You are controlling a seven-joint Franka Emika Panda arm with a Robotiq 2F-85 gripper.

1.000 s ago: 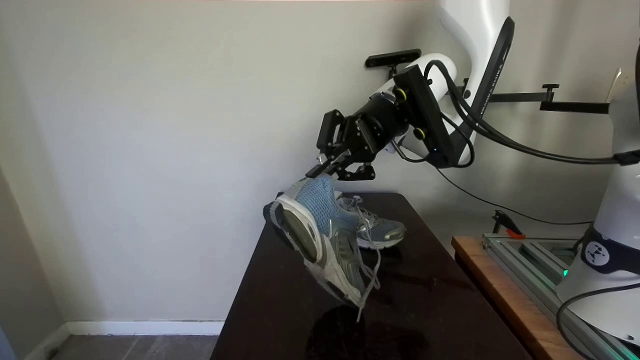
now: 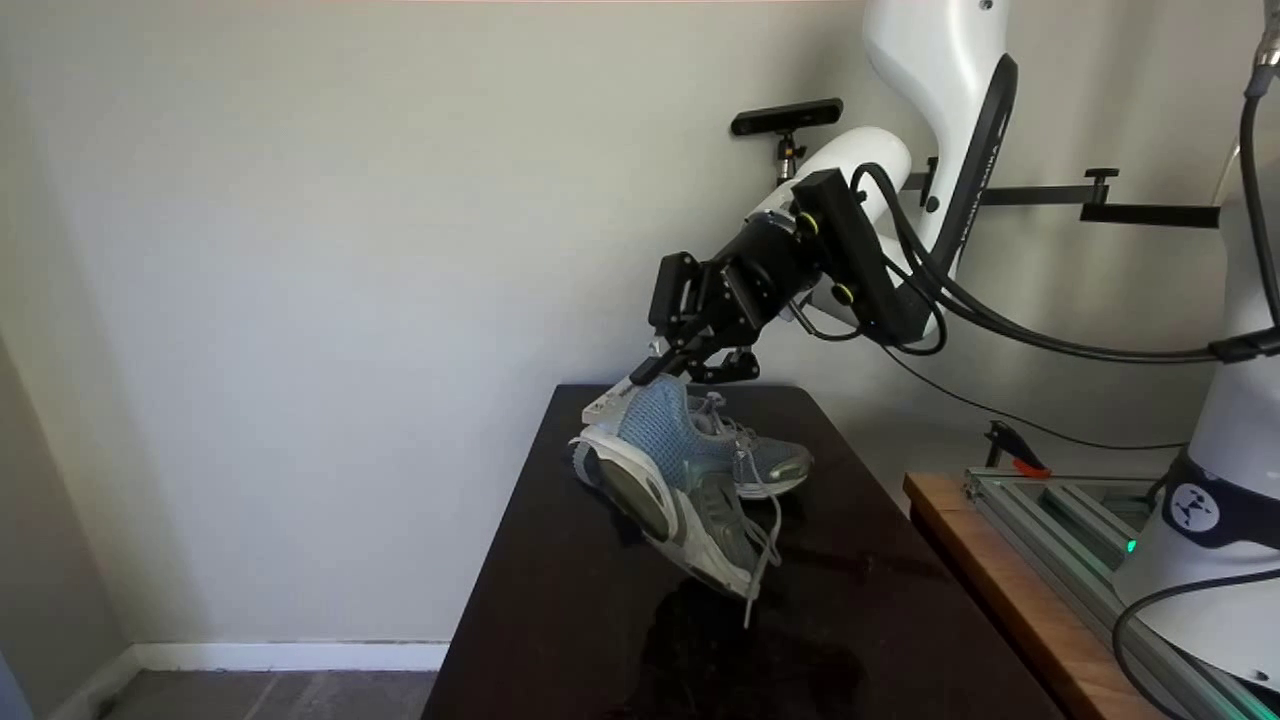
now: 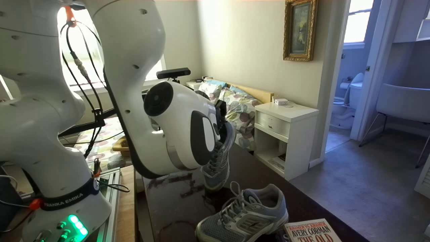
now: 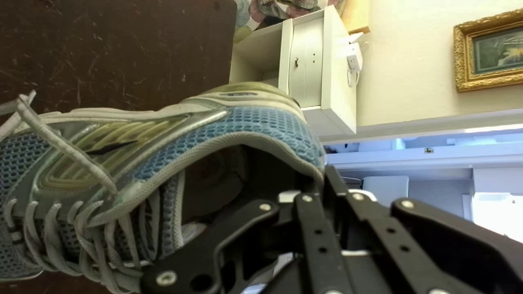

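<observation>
A grey-and-blue running shoe (image 2: 654,426) hangs tilted over the dark table (image 2: 540,600), heel up and toe pointing down. My gripper (image 2: 650,367) is shut on the rim at its heel. Close up in the wrist view, the gripper pinches the collar of the held shoe (image 4: 245,115), whose opening and laces face the camera. Whether its toe touches the table cannot be made out. The second shoe (image 3: 250,213) of the pair rests upright on the tabletop, partly behind the held shoe in exterior view 1.
A paperback book (image 3: 312,233) lies close beside the resting shoe. Beyond the table's far edge stands a white nightstand (image 3: 300,141). In exterior view 1, the near part of the table is bare.
The held shoe and my gripper have shifted right and slightly lower in exterior view 1. The heel is still in the grip, and the second shoe has stayed put.
</observation>
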